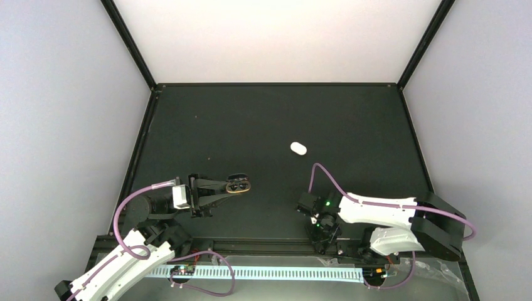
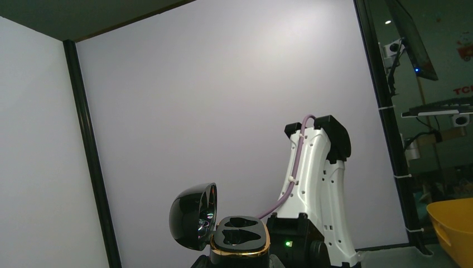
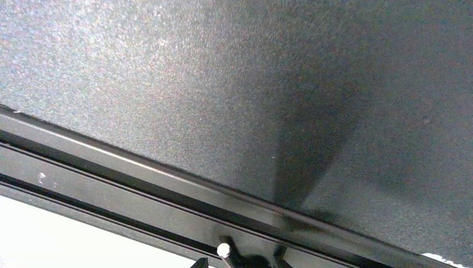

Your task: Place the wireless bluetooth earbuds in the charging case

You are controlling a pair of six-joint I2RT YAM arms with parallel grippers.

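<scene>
My left gripper (image 1: 226, 189) is shut on the black charging case (image 1: 238, 187) and holds it level above the mat. In the left wrist view the case (image 2: 240, 237) has its glossy lid (image 2: 192, 216) swung up to the left, and a gold band rims its body. Two dark, bud-shaped recesses (image 2: 239, 236) show on top; I cannot tell whether dark earbuds sit in them. My right gripper points down over the front rail, its fingertips apart at the bottom of its wrist view. No loose earbud can be made out.
A small white oval object (image 1: 298, 148) lies on the black mat (image 1: 270, 113). In the right wrist view a little white-tipped piece (image 3: 223, 249) shows by the fingers at the frame rail (image 3: 167, 178). The mat's back half is otherwise clear.
</scene>
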